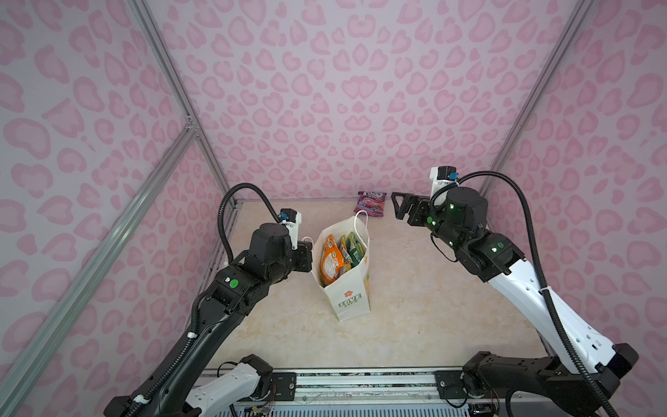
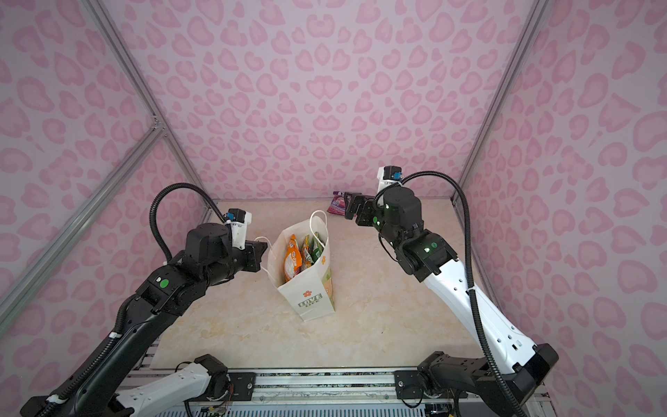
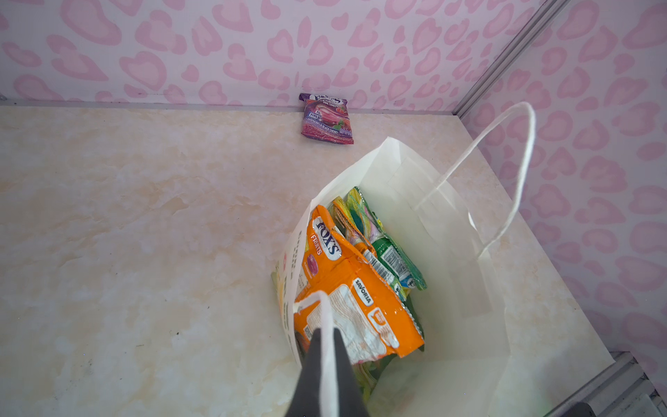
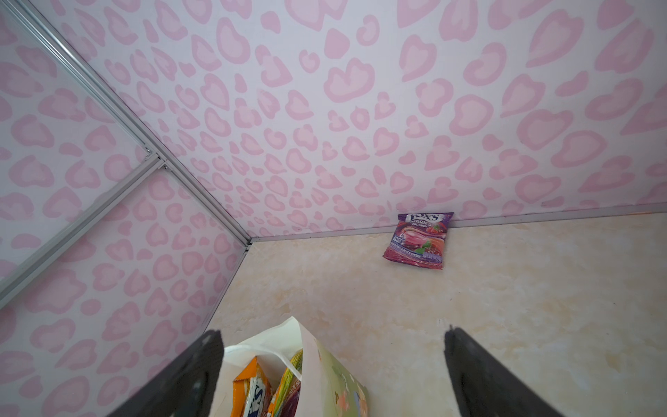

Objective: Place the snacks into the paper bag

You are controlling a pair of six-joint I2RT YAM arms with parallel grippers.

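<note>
The white paper bag (image 1: 351, 295) stands on the table, its mouth up and wide. Inside it are an orange Fox's packet (image 3: 347, 299) and green-yellow packets (image 3: 389, 250). A purple-red snack packet (image 4: 419, 239) leans on the table against the back wall. My left gripper is at the bag's left rim, shut, with the near white handle (image 3: 323, 309) running between its fingers. My right gripper (image 1: 398, 203) stands open and empty above the table, right of the purple packet; the right wrist view shows its fingers (image 4: 182, 378) spread apart.
The other bag handle (image 3: 522, 166) arches up freely above the rim. Bare table (image 1: 444, 305) extends right and in front of the bag. Heart-patterned walls (image 1: 361, 104) close off the back and sides.
</note>
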